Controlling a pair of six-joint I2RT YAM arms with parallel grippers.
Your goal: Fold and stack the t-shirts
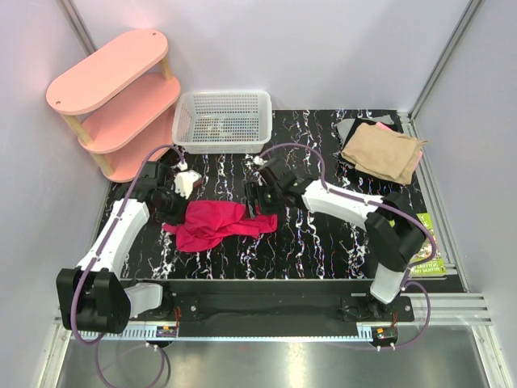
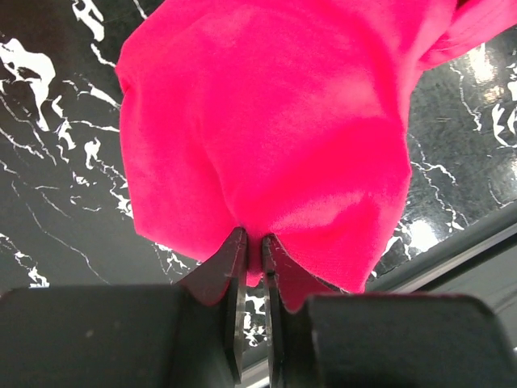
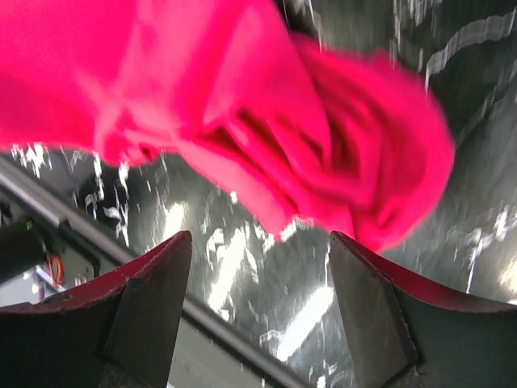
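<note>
A crumpled red t-shirt (image 1: 212, 225) lies on the black marbled table, left of centre. At its left end, my left gripper has its fingers close together around a pinched fold of the red cloth. Over the shirt's right part, my right gripper (image 1: 257, 202) hangs with its fingers apart. In the right wrist view nothing is between the spread fingers; the bunched red cloth lies just beyond them. That view is blurred. A stack of shirts with a tan one (image 1: 381, 152) on top sits at the back right.
A white perforated basket (image 1: 222, 149) stands empty at the back. To its left is a pink tiered shelf (image 1: 109, 71). A green-yellow book (image 1: 430, 246) lies at the right edge. Bare table shows between the red shirt and the stack.
</note>
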